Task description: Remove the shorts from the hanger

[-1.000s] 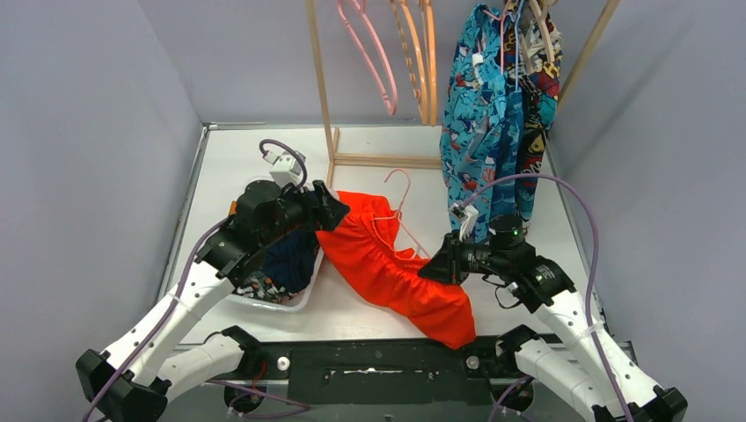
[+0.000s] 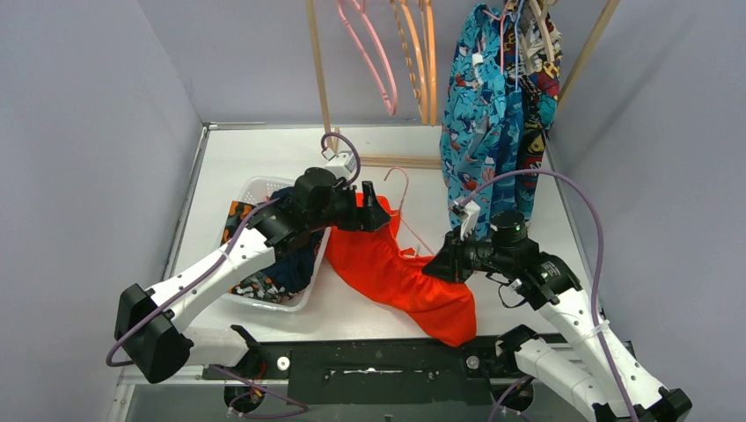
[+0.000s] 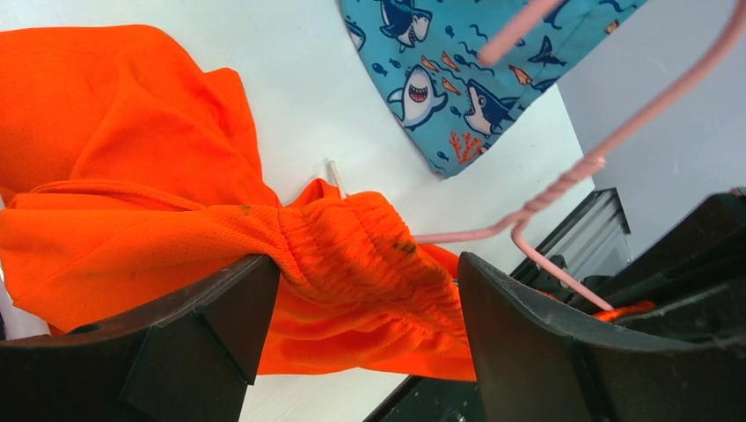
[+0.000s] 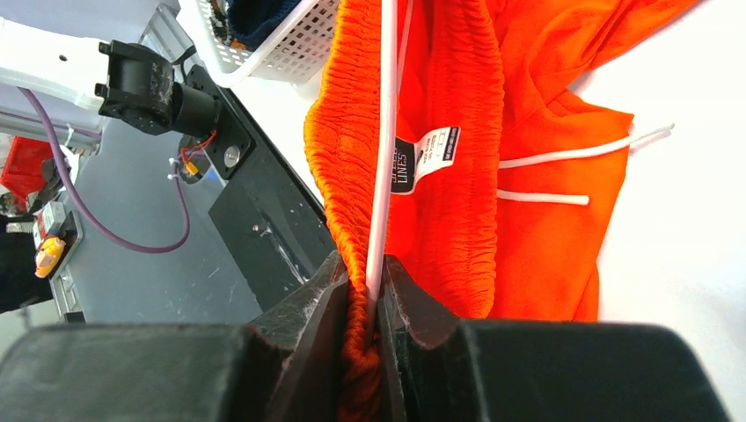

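Note:
The orange-red shorts (image 2: 396, 281) hang in a curve between my two arms, above the white table. A pink wire hanger (image 2: 404, 189) is still at their waistband, its hook pointing up. My right gripper is shut on the waistband, with the hanger's pink wire running down between the fingers too. Over the other end of the waistband, my left gripper stands open. In the left wrist view, the gathered waistband (image 3: 361, 246) lies between its spread fingers, and the hanger's twisted neck (image 3: 563, 186) is to the right.
Below the left arm, a white basket (image 2: 299, 299) holds dark and patterned clothes. Blue printed shorts (image 2: 484, 114) hang at the back right. Empty pink (image 2: 374, 53) and wooden hangers (image 2: 425, 61) hang from above.
The left gripper has moved right, from the shorts' left edge to over the waistband near the hanger. The right gripper has shifted only slightly, keeping its grip.

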